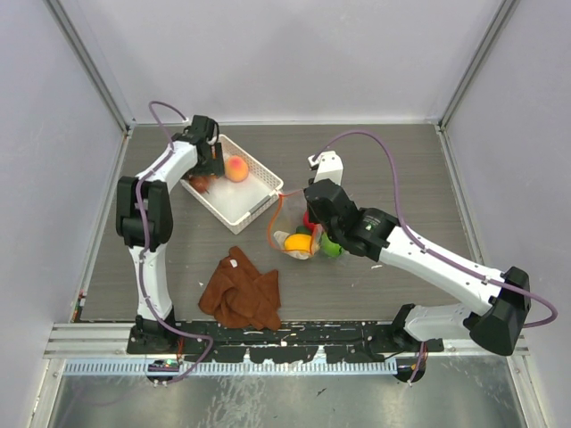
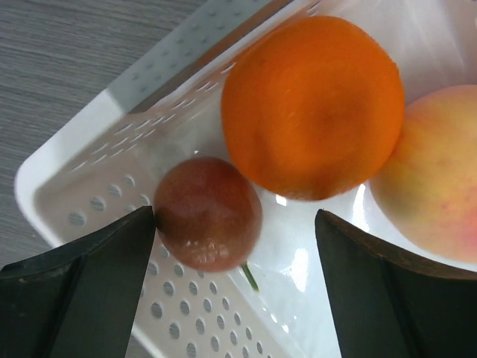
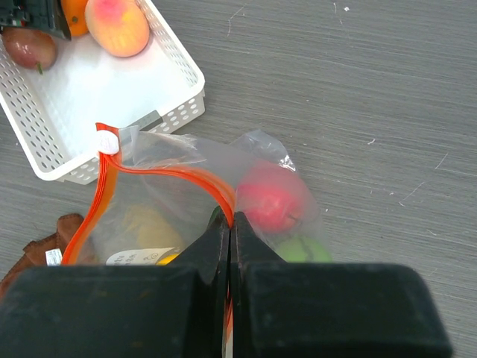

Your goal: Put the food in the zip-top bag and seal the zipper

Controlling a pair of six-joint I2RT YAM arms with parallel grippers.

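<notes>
A white basket (image 1: pixel 235 207) holds a reddish-brown round fruit (image 2: pixel 209 214), an orange (image 2: pixel 313 108) and a peach (image 1: pixel 236 168). Above the basket's left end hangs my left gripper, its fingers apart; in the left wrist view the brown fruit lies between them, nearer the left finger (image 2: pixel 82 287), and they are not closed on it. The clear zip bag (image 3: pixel 179 153) stands open with an orange zipper rim. My right gripper is shut on that rim. Inside the bag are a red fruit (image 3: pixel 272 195), a green one (image 3: pixel 302 250) and something yellow (image 1: pixel 299 242).
A crumpled brown cloth (image 1: pixel 241 290) lies on the table in front of the basket. One basket corner sits close to the bag's rim. The table's right and back right parts are bare.
</notes>
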